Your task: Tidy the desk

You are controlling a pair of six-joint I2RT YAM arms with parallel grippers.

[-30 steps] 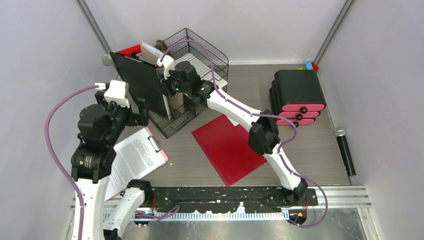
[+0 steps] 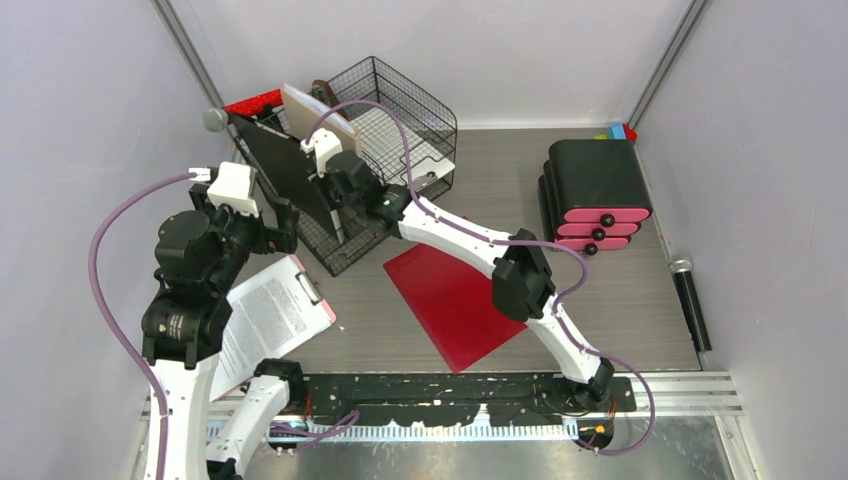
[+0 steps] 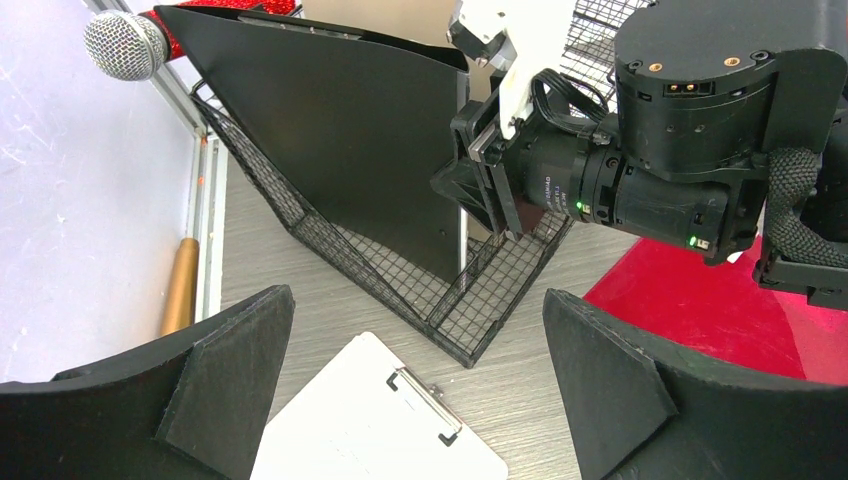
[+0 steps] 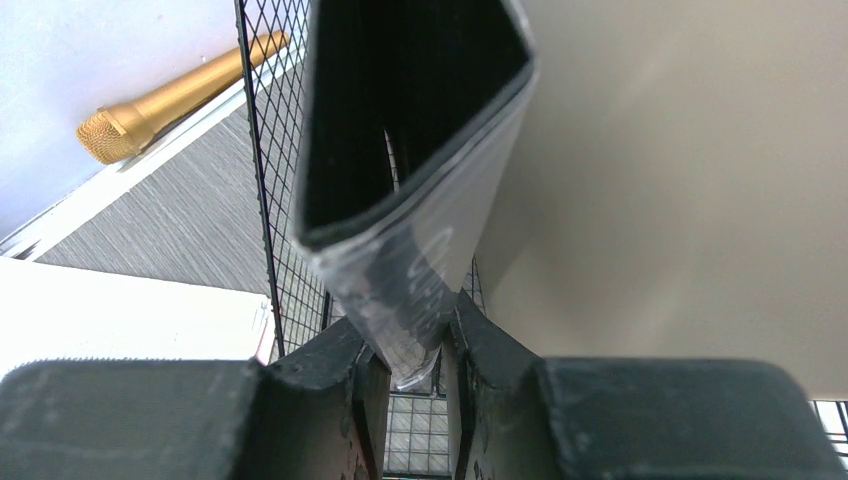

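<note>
A black folder stands tilted in the wire basket, its lower part inside the mesh. On the folder's clear-edged spine my right gripper is shut, as the right wrist view shows. Behind the folder a beige folder stands in the same basket. My left gripper hangs open, with nothing between its fingers, above the white clipboard. That clipboard lies flat at the desk's left. A red folder lies flat in the middle of the desk.
Black drawers with pink fronts stand at the right, a black microphone near the right wall. A red microphone is beside the basket's back left; a gold microphone lies by the left wall. Bare desk shows right of the red folder.
My right gripper has moved slightly left and towards the front, onto the black folder's edge. The folder's top has shifted a little towards the front right. My left arm has stayed still.
</note>
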